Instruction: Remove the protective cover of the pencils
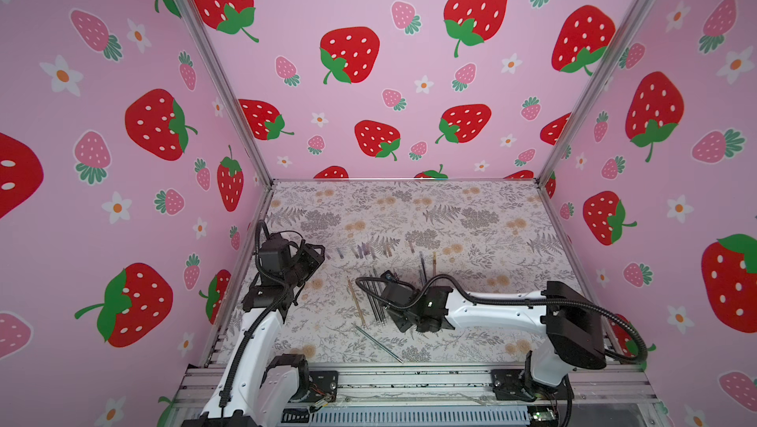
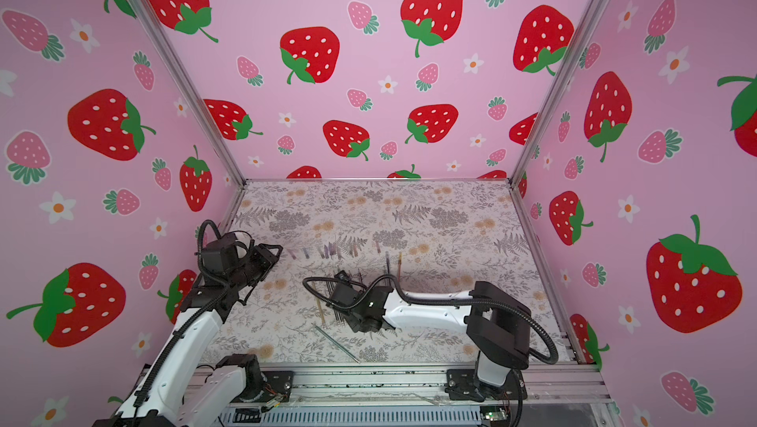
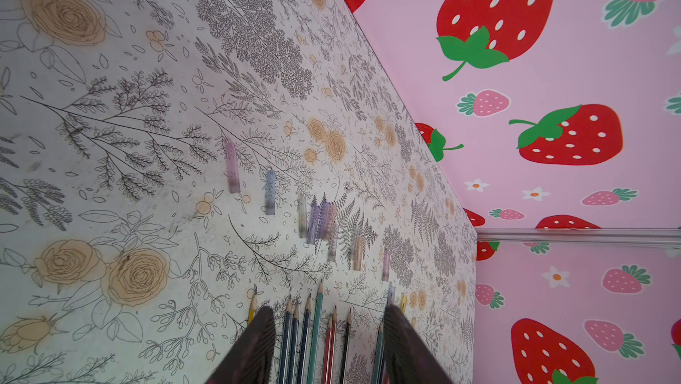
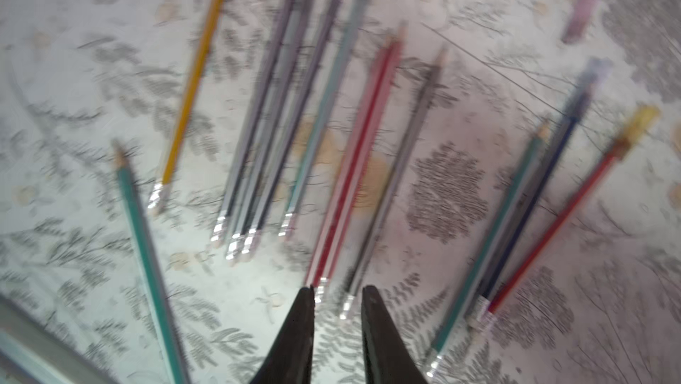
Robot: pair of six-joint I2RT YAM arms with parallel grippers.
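Several pencils lie side by side on the patterned table. In the right wrist view a navy pencil (image 4: pixel 542 171) wears a bluish clear cap (image 4: pixel 596 70), and a red pencil (image 4: pixel 553 238) beside it wears a yellow cap (image 4: pixel 642 120). The other pencils in that view, among them a yellow pencil (image 4: pixel 191 86), show bare tips. A teal pencil (image 4: pixel 147 256) lies apart at the left. My right gripper hangs over the pencils' rear ends, shut, nothing held between its fingers. My left gripper is open and empty, held high at the left.
Loose caps lie in a row beyond the pencils, including a pink cap (image 3: pixel 232 167), a blue cap (image 3: pixel 270 191) and an orange cap (image 3: pixel 359 252). The far part of the table is clear. A metal rail (image 1: pixel 441 371) runs along the near edge.
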